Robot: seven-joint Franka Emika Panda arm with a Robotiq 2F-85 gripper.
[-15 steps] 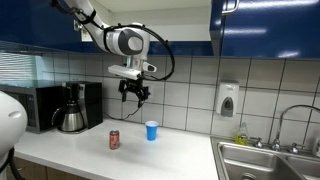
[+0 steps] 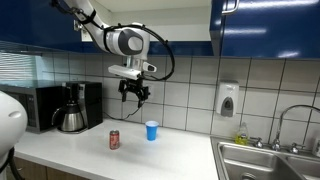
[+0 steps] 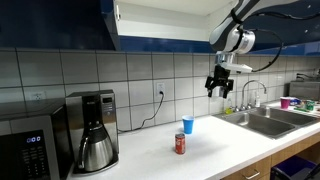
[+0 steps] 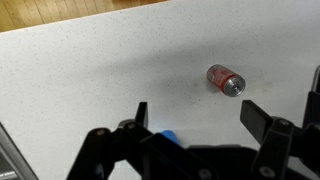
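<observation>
My gripper hangs high above the counter, open, with its two fingers wide apart and nothing between them. It also shows in the first exterior view as a dark gripper pointing down. A red can stands upright on the white counter. Seen from above, the red can lies beyond the right finger. To the right of the can and farther back, near the tiled wall, is a blue cup. In the wrist view the blue cup is partly hidden by the gripper's body.
A steel coffee pot and a black microwave occupy the left end. The sink is at the right. Upper cabinets overhang the back. Much of the counter is bare.
</observation>
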